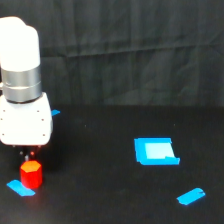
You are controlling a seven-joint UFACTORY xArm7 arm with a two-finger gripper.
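Note:
The white-and-grey arm comes down at the left of the camera view, with its gripper (30,155) low over the dark table. Directly below the white hand is a small red block (31,176), its lighter orange top showing. The dark fingers meet the block's top and are hard to make out, but the gripper appears shut on it. Whether the block touches the table cannot be told.
Blue tape (19,188) lies beside the block at the front left. A white square framed in blue (157,151) is right of centre, and another blue strip (190,196) lies at the front right. The dark table between is clear.

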